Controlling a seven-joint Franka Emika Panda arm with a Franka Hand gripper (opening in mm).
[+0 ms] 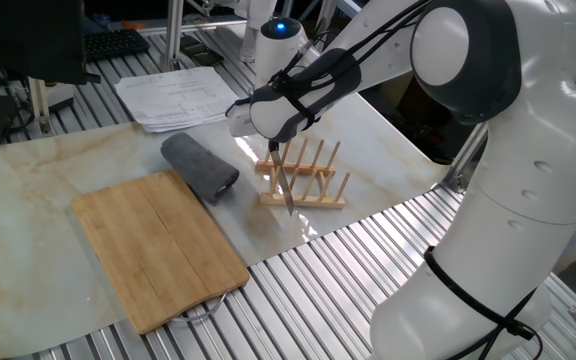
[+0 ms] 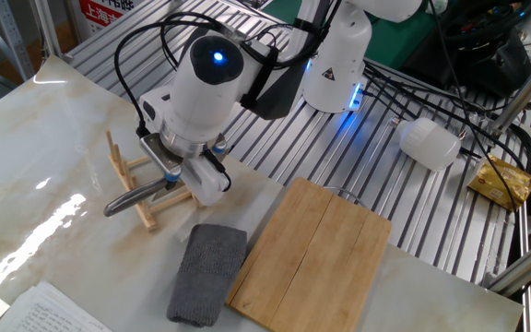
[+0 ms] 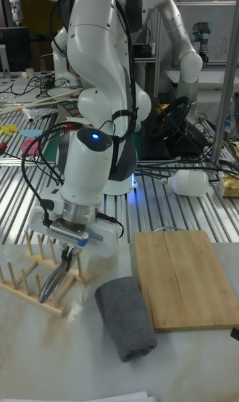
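A long grey object slants down from my gripper, which is shut on its upper end. The wooden peg rack stands on the marbled table directly below and around the long grey object. Seen from exterior view 2, the long grey object lies across the rack from above; whether it touches the rack I cannot tell. The gripper's fingers are largely hidden by the hand. Beside the rack lies a rolled grey towel, and past it a wooden cutting board lies flat.
Papers lie at the table's far side in exterior view 1. A slatted metal surface borders the marbled top, with a white rounded object and a yellow packet on it. Bare tabletop extends beyond the rack.
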